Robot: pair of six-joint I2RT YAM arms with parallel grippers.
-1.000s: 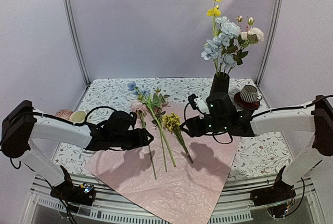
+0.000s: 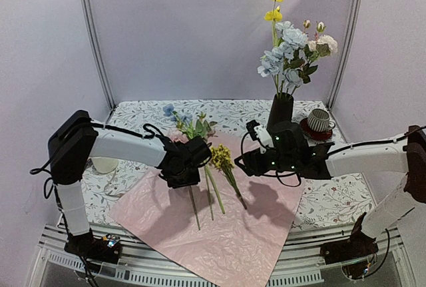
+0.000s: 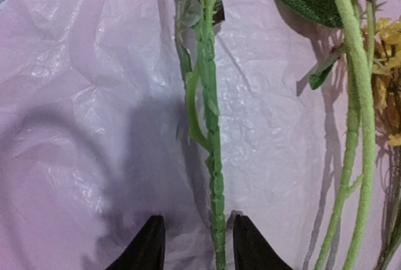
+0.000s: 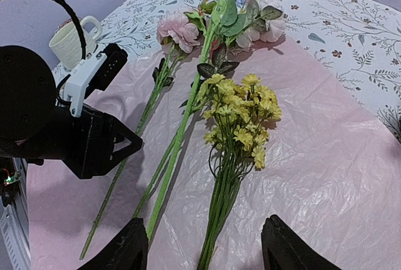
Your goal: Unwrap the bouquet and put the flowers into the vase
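A dark vase stands at the back right, filled with blue, white and yellow flowers. On the pink paper lie a pink flower, longer green stems with blue and pale blooms, and a yellow bunch. My left gripper is above the leftmost stem, its fingers apart on either side of that stem in the left wrist view, not closed on it. To the right of the yellow bunch, my right gripper stands open and empty over the paper.
A striped cup on a dark red saucer sits right of the vase. A pale cup is partly hidden behind the left arm. The front of the pink paper is clear.
My left gripper has moved right, over the leftmost stem, and its arm has risen and turned to point downward. The right arm has barely shifted. The flowers lie where they were.
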